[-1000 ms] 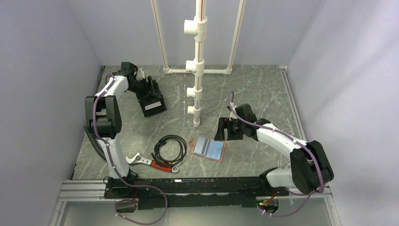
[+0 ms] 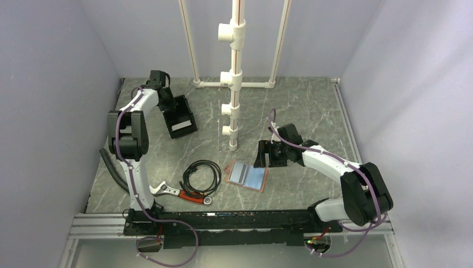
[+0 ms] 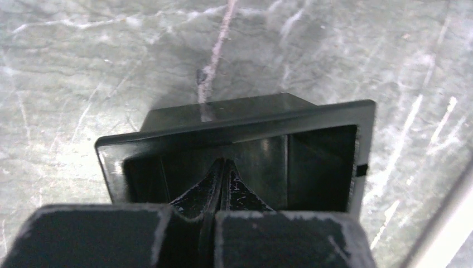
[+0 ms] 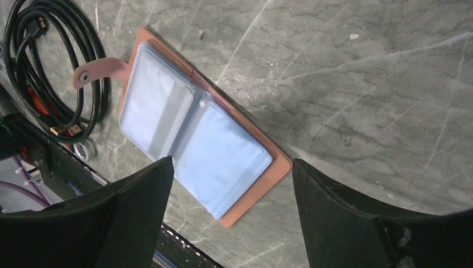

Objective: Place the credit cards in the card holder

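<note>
A black box (image 2: 181,128) stands at the back left of the table, with a white patch at its near end. My left gripper is shut over its back part, and nothing shows between the fingertips. In the left wrist view the black box (image 3: 234,134) looks dark inside, and no card can be made out there. The brown card holder (image 4: 254,198) lies open and flat near the front middle, with clear sleeves facing up and its snap strap to the left. Above its right end my right gripper is open and empty.
A coiled black cable (image 2: 201,176) and an orange-handled wrench (image 2: 181,194) lie left of the card holder. A white pipe post (image 2: 234,100) rises behind it, near the middle. The table's back right is bare.
Above the black box, my left gripper has drawn back from over its middle to its rear part, and its fingers have shut. The right arm has barely moved.
</note>
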